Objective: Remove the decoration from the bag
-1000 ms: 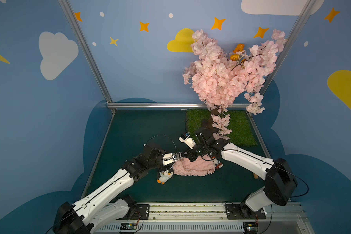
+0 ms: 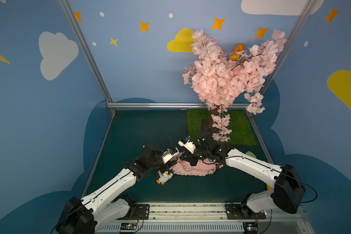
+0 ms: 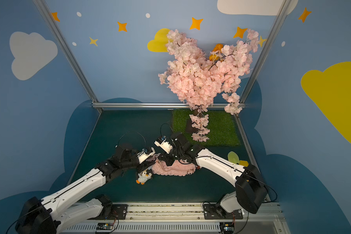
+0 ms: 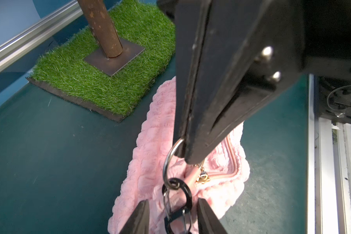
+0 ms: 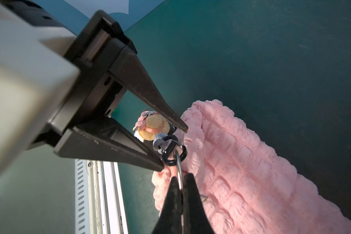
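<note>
A pink quilted bag (image 2: 194,167) lies on the dark green table. Beside its left end is a penguin plush charm (image 2: 164,177); its straw hat (image 5: 154,122) shows in the right wrist view. The charm's black clasp (image 4: 177,213) hangs linked to a metal ring (image 4: 168,165). My right gripper is shut on that thin ring, above the bag's end. My left gripper stands part open, one finger on either side of the black clasp, without visibly pinching it. How the ring joins the bag is partly hidden behind the right fingers.
A grass mat (image 2: 241,132) with a blossom tree (image 2: 222,78) stands at the back right. Small green and yellow items (image 3: 234,157) lie by the right wall. The table's left and back area is otherwise clear.
The left gripper has opened from the shut look of a second ago. My right arm has shifted slightly toward the front. Bag and penguin have hardly moved.
</note>
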